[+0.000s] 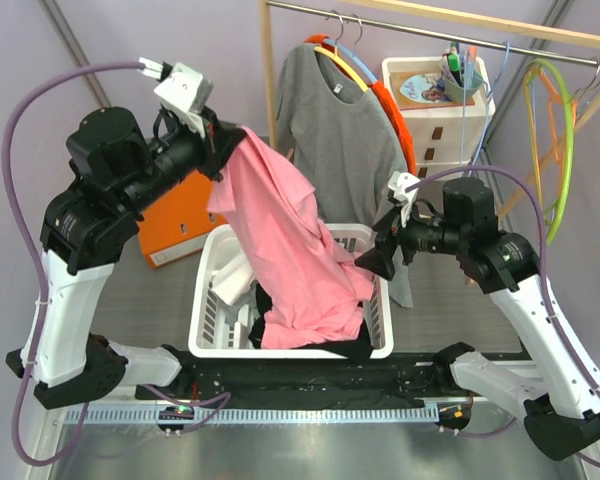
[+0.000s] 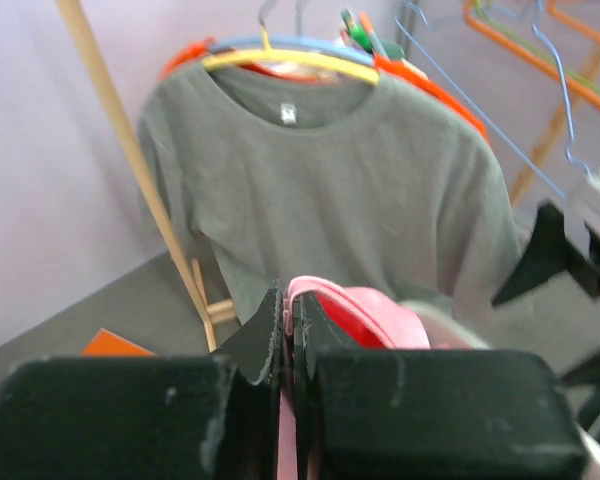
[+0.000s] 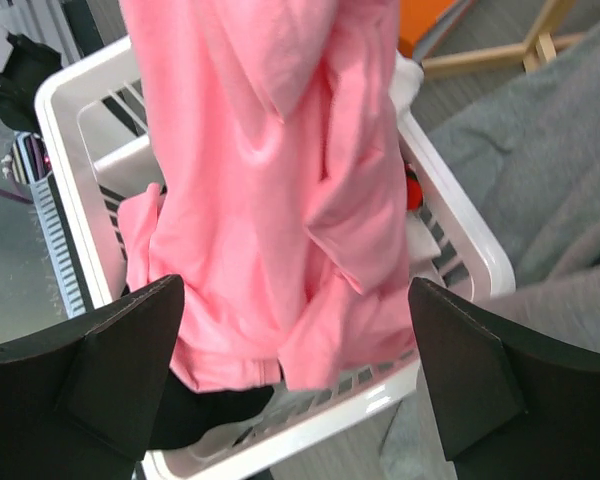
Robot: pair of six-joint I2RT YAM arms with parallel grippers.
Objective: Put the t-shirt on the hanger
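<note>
A pink t-shirt (image 1: 285,265) hangs stretched from my left gripper (image 1: 222,145), raised above the white laundry basket (image 1: 196,340); its lower end rests in the basket. In the left wrist view the left fingers are shut on a fold of pink cloth (image 2: 355,310). My right gripper (image 1: 385,250) stands open at the basket's right side, facing the hanging pink fabric (image 3: 270,200), with nothing between its fingers. Spare hangers (image 1: 555,130) hang at the right end of the rail (image 1: 440,33).
A grey shirt (image 1: 335,160) on a yellow hanger and an orange garment hang at the left end of the rack. An orange binder (image 1: 170,225) lies left of the basket. A white drawer unit (image 1: 435,130) stands at the back right.
</note>
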